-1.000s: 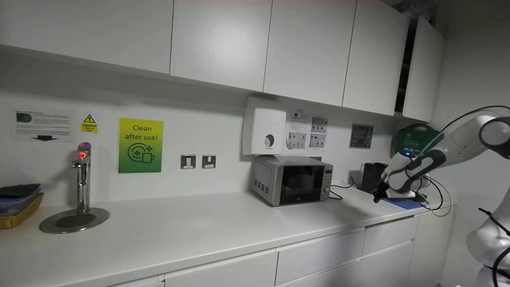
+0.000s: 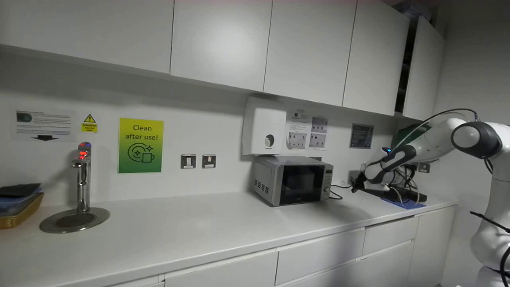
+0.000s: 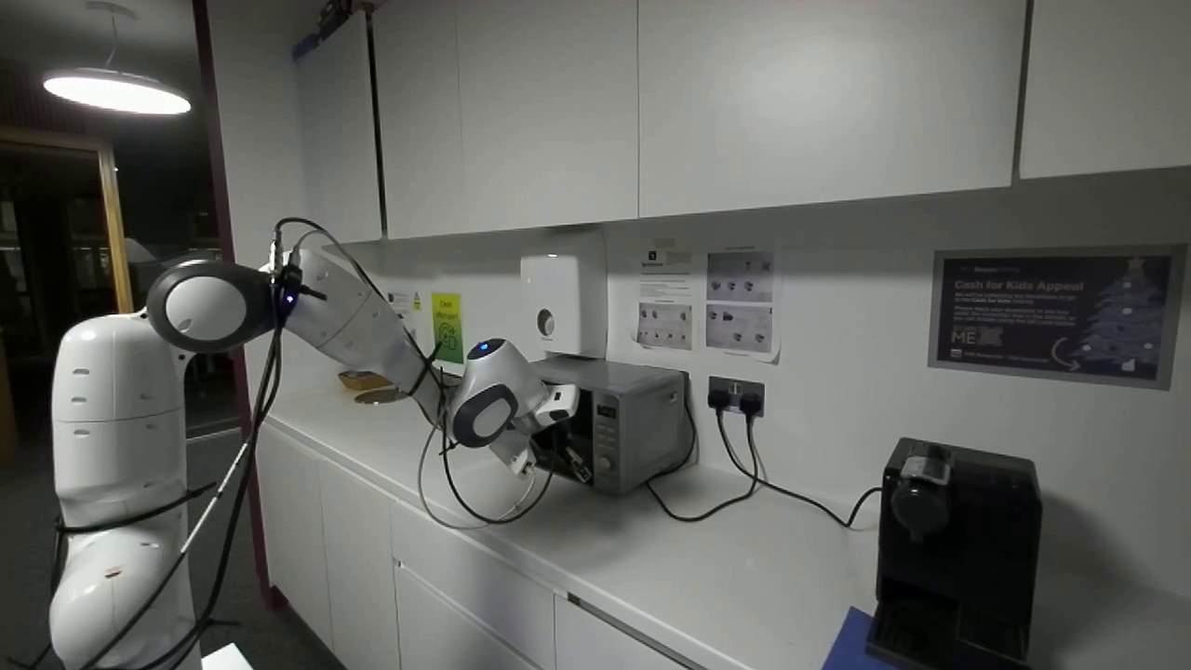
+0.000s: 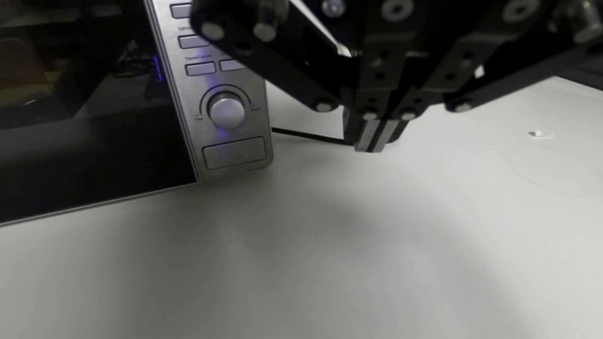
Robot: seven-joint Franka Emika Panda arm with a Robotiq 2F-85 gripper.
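A silver microwave (image 2: 293,181) with a dark glass door stands on the white counter against the wall. Its control panel fills the upper left of the wrist view, with a round knob (image 4: 226,110) and a wide rectangular button (image 4: 234,153) below it. My gripper is shut, and nothing shows between its fingertips. In the wrist view it appears to the right of the panel, apart from it. From the first exterior side, the gripper (image 2: 356,184) hangs over the counter to the microwave's right. The arm hides part of the microwave's front in the second exterior view.
A black coffee machine (image 3: 956,553) stands beside a blue mat (image 3: 845,642) at the right end of the counter. Power cables (image 3: 715,513) trail behind the microwave. Wall cupboards (image 2: 308,52) hang overhead. Left of the microwave, the counter (image 2: 191,225) is clear up to the tap (image 2: 83,179).
In exterior view 1, the arm and gripper have moved left and slightly up, closer to the microwave. The arm now covers most of the green case and the coffee machine behind it.
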